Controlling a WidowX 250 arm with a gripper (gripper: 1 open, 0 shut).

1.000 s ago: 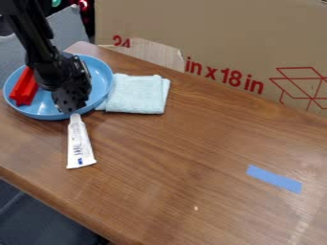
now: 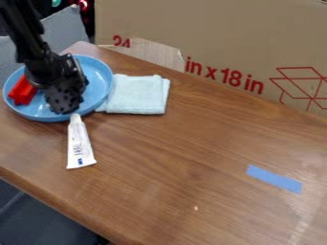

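The black gripper (image 2: 64, 96) reaches down from the upper left into a light blue plate (image 2: 90, 109), its fingertips low over the plate's middle. Whether it is open or shut is unclear, and anything between the fingers is hidden. A red object (image 2: 21, 90) lies in the plate to the left of the gripper, partly covered by it. A white tube (image 2: 79, 146), like toothpaste, lies on the table just in front of the plate, its top end at the rim.
A folded pale blue cloth (image 2: 136, 95) lies right of the plate. A large cardboard box (image 2: 217, 38) stands along the back. A blue tape strip (image 2: 273, 179) is on the right. The middle and right of the wooden table (image 2: 192, 163) are clear.
The arm has shifted and tilted slightly within the plate area. The plate, tube and cloth look unmoved.
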